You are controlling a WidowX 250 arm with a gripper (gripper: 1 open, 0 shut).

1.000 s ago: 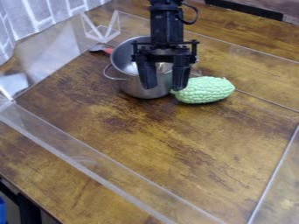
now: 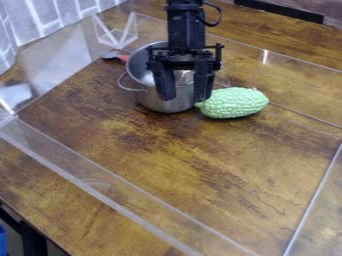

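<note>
A black gripper (image 2: 185, 82) hangs over a steel pot (image 2: 147, 96) in the upper middle of the camera view, its fingers down at the pot's opening and hiding much of it. Whether anything is between the fingers cannot be made out. A pale green, bumpy vegetable-like object (image 2: 231, 102) lies on the wooden surface just right of the pot.
A utensil with a red part (image 2: 111, 57) is behind the pot at the left. Clear plastic walls (image 2: 54, 166) border the wooden surface (image 2: 160, 185), which is bare in front and to the right.
The gripper has shifted slightly to the left over the pot since a second ago. The pot and green object look unmoved.
</note>
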